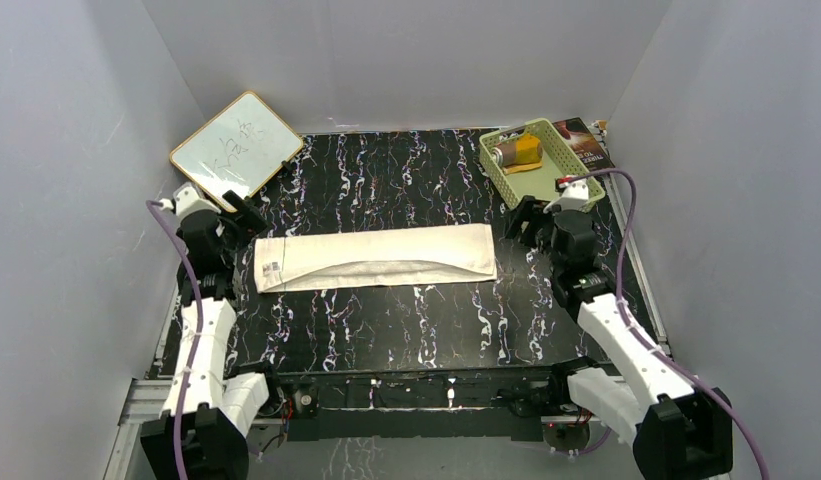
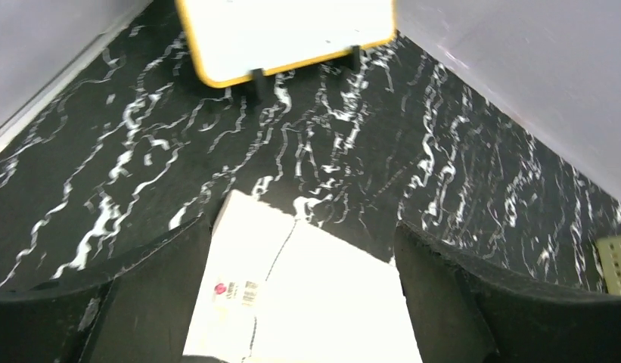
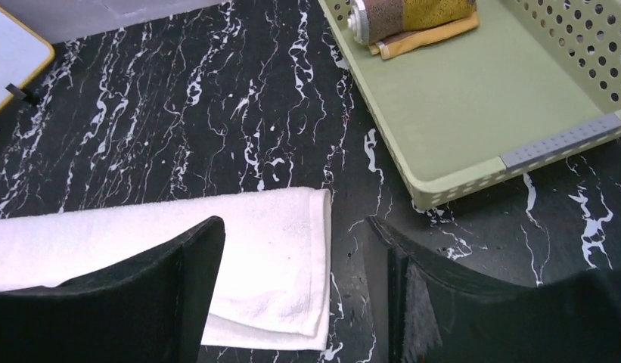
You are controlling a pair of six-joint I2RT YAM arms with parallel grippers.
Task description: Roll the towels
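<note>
A cream towel (image 1: 376, 258) lies folded in a long strip across the dark marble table, its front layer slightly bowed along the near edge. A small label shows on its left end. Off that end, my left gripper (image 1: 254, 220) stands open; in the left wrist view the towel's labelled corner (image 2: 239, 283) appears between the spread fingers, untouched. My right gripper (image 1: 516, 218) is open just beyond the right end. The right wrist view shows the towel's right edge (image 3: 319, 257) between and below its fingers, apart from them.
A green basket (image 1: 498, 178) holding a brown can and a yellow cloth (image 1: 519, 151) stands at the back right, close to the right gripper. A book (image 1: 583, 143) lies beside it. At the back left leans a whiteboard (image 1: 238, 148). The table's front is clear.
</note>
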